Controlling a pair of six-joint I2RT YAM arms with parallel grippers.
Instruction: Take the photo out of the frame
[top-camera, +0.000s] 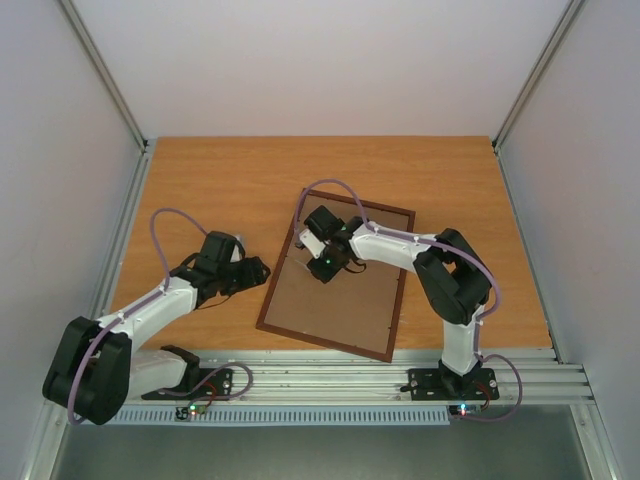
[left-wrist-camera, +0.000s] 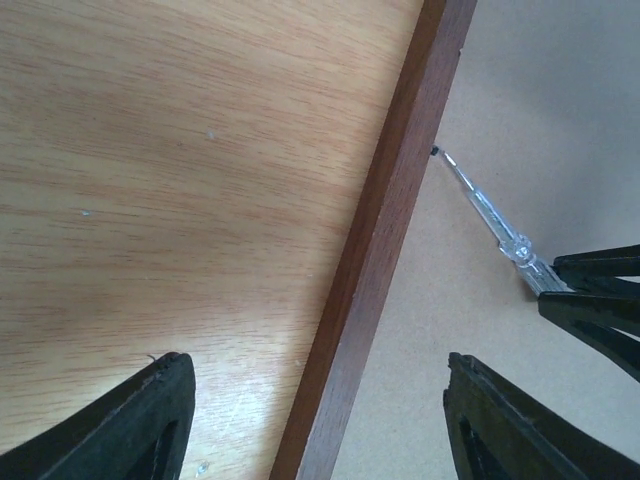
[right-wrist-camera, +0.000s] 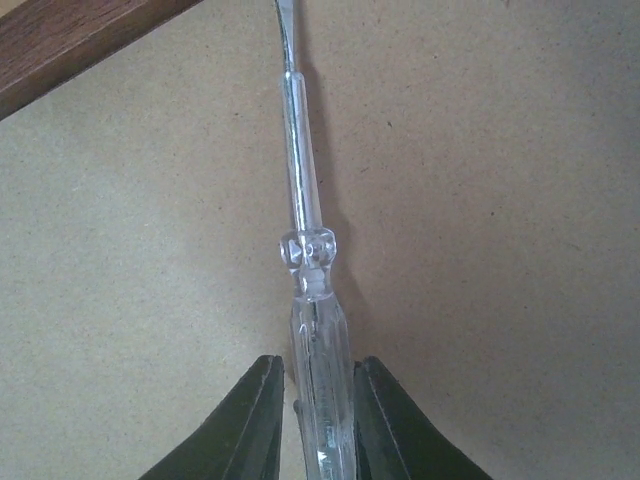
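Back side up, the photo frame (top-camera: 268, 295) lies on the table, its brown board (top-camera: 340, 312) filling the inside; no photo shows. A clear-handled screwdriver (left-wrist-camera: 500, 228) rests slantwise over the board, its metal tip close to a small dark tab (left-wrist-camera: 435, 150) at the inner edge of the left wooden side (left-wrist-camera: 375, 250). My right gripper is open, with its fingers on either side of the screwdriver's handle (right-wrist-camera: 322, 385). Above the frame's left side, my left gripper stands wide open with nothing between its fingers.
Bare wooden tabletop (top-camera: 400, 165) is free behind the frame and to its left. The right forearm (top-camera: 395, 248) reaches across the frame's right side. White walls (top-camera: 60, 180) close in the left, right and back.
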